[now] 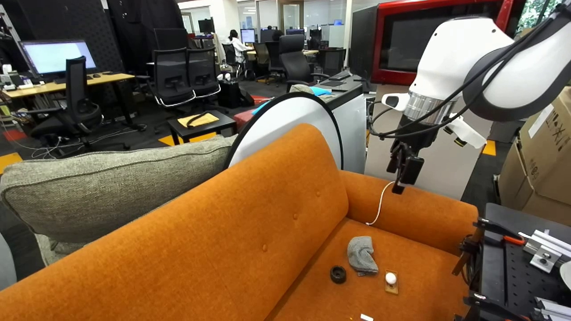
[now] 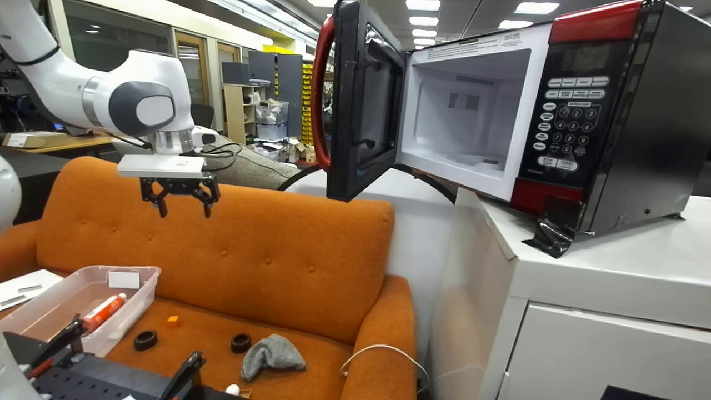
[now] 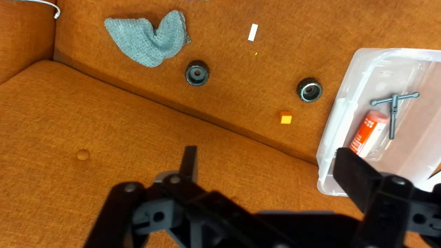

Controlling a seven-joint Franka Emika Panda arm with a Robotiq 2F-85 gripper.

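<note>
High over the orange couch (image 2: 200,240), my gripper (image 2: 185,212) hangs open, its fingers wide apart and empty. In the wrist view the gripper faces down over the seam between backrest and seat. A grey cloth (image 3: 149,39) lies crumpled on the seat, with a black wheel (image 3: 197,73) beside it. A second black wheel (image 3: 309,90) rests nearer the clear bin, and a small orange-yellow block (image 3: 285,117) sits close by. Inside the clear plastic bin (image 3: 351,89) are an orange-and-white tube (image 3: 369,133) and a grey T-shaped tool (image 3: 394,108).
A red-and-black microwave (image 2: 593,126) stands on a white cabinet (image 2: 613,286), its door (image 2: 366,100) swung open and its cavity largely empty. A white ball (image 1: 391,278) sits on a small wooden piece. A white cord (image 1: 380,203) hangs over the armrest. Black clamps edge the dark table (image 1: 495,278).
</note>
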